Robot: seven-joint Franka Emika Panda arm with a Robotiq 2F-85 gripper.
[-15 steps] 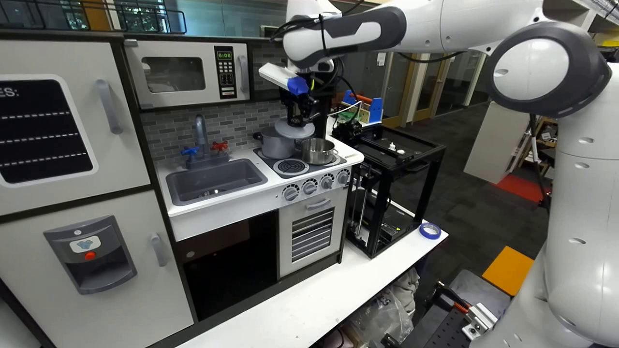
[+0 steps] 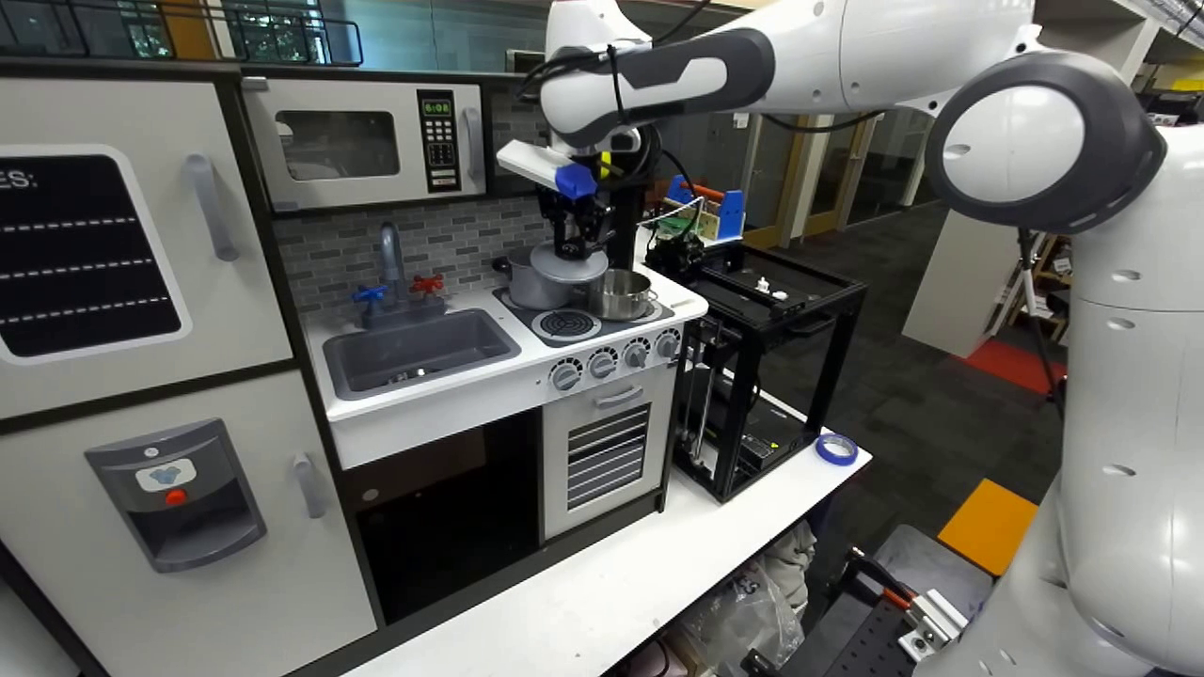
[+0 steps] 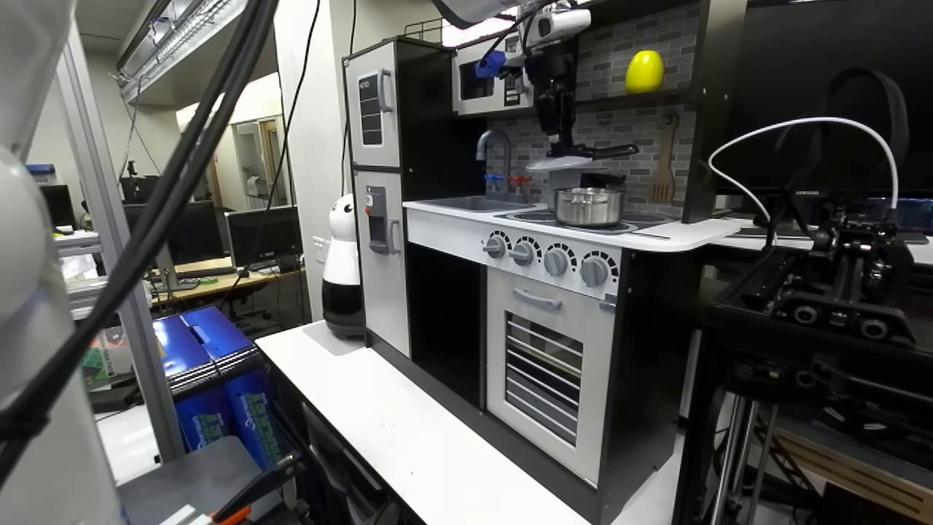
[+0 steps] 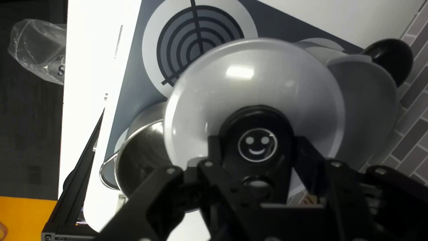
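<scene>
My gripper is shut on the black smiley-faced handle of a round, pale grey lid (image 4: 248, 76). In exterior view 1 the lid (image 2: 567, 266) hangs level beneath the gripper (image 2: 578, 239), overlapping the right side of the grey pot (image 2: 528, 287). From the wrist, the grey pot (image 4: 363, 104) shows partly behind the lid's right edge, so the lid is off-centre from it. A shiny steel pot (image 4: 140, 160) peeks out at the lid's lower left. Exterior view 2 shows the lid (image 3: 557, 163) above the level of the steel pot (image 3: 588, 208).
Both pots stand on the toy stove, where a front burner (image 2: 565, 325) is bare. Left of it is the sink (image 2: 419, 350) with its faucet (image 2: 390, 258). A brick-patterned backsplash (image 3: 603, 135) rises behind, with a yellow object (image 3: 645, 71) on the shelf.
The arm has shifted slightly left and down in exterior view 1, carrying the lid lower toward the stove. Both pots have stayed where they were.
</scene>
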